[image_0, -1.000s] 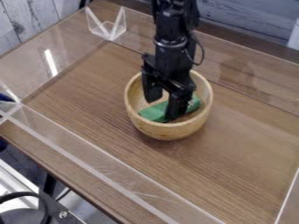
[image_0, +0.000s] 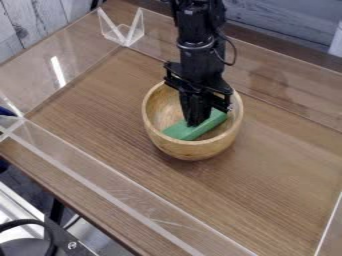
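Observation:
A round wooden bowl (image_0: 187, 145) stands near the middle of the table, with a green oblong object (image_0: 198, 127) lying inside it. My black gripper (image_0: 193, 115) reaches down from the top into the bowl, its tip at the green object. The fingertips are dark and close together, and I see nothing clearly held between them; part of the green object is hidden under them.
The wooden table is mostly clear around the bowl. A clear plastic bin-like object (image_0: 122, 30) sits at the upper left. Black cables (image_0: 40, 235) lie at the lower left edge.
The gripper's fingers look drawn closer together than before, and its body has shifted slightly over the bowl. The green object sits at a somewhat different angle in the bowl.

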